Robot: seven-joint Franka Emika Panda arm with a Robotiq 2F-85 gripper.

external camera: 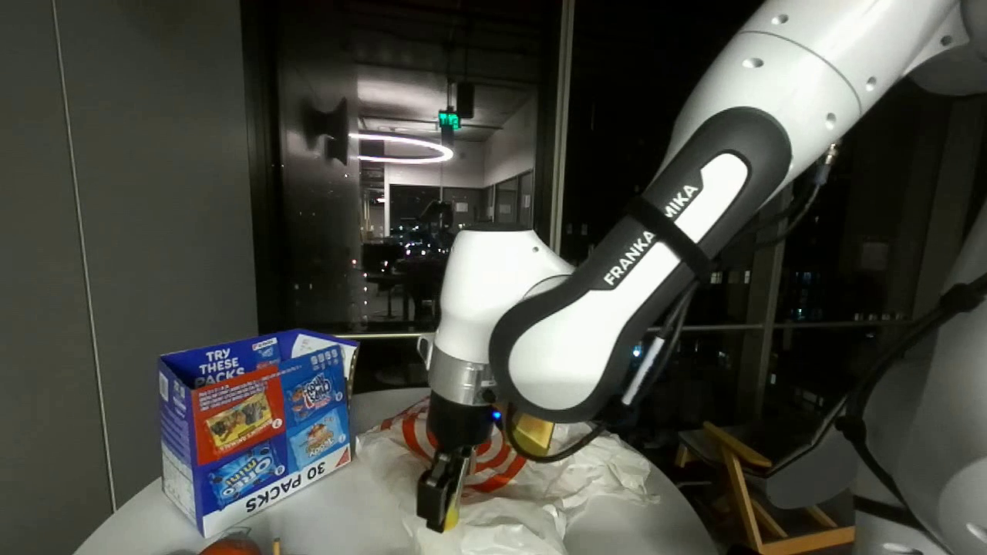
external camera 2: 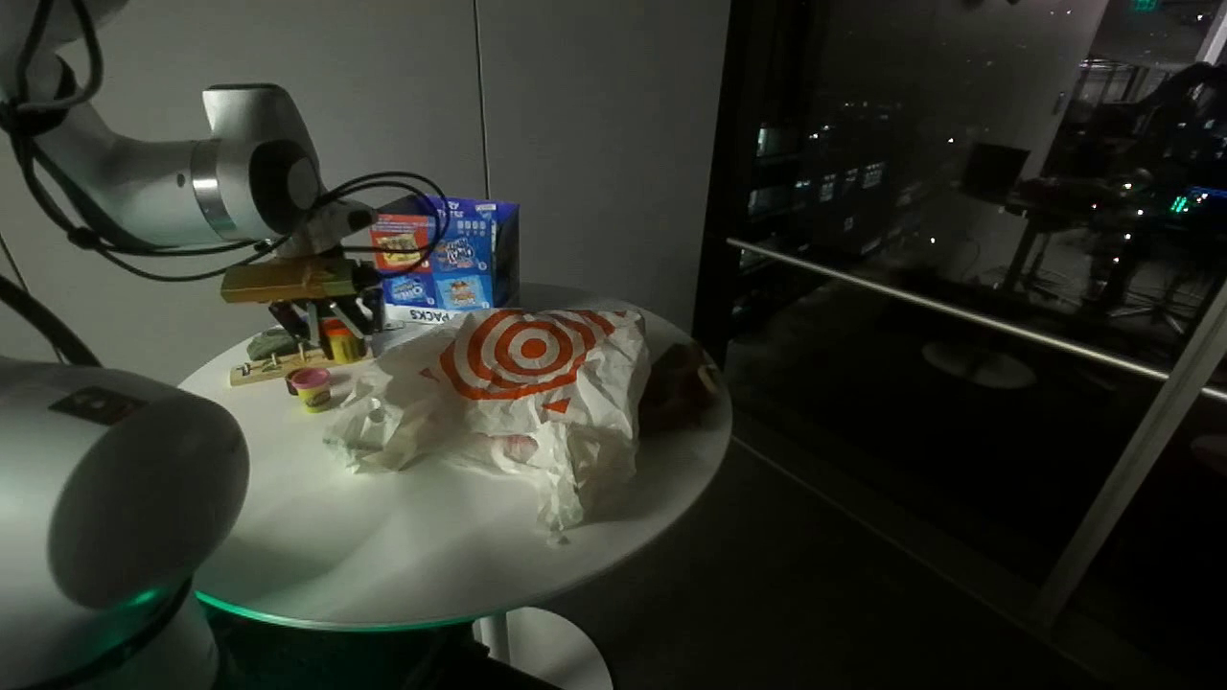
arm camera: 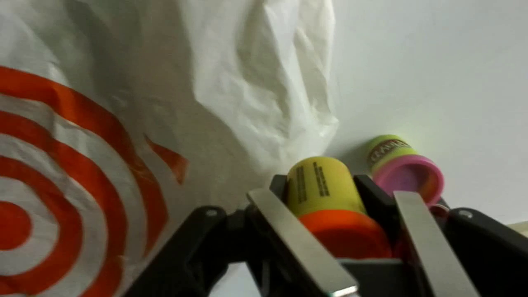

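A yellow tub with an orange lid [arm camera: 324,185] is gripped between the fingers of my gripper, its yellow end pointing away from the wrist. In exterior view 2 the same tub [external camera 2: 342,343] shows between the fingers, above the far-left part of the table. Exterior view 1 has the gripper [external camera: 444,495] in front of the crumpled bag, with only a bit of yellow visible at its tip. A second, smaller yellow tub with a pink lid [arm camera: 408,173] rests on the table, apart from the held one.
A white plastic bag with red target rings [external camera 2: 529,356] covers much of the table. Behind it stands an open blue snack box [external camera: 264,425]. A wooden board [external camera 2: 255,373] lies at the table's left. Bare tabletop [external camera 2: 380,529] spreads along the front.
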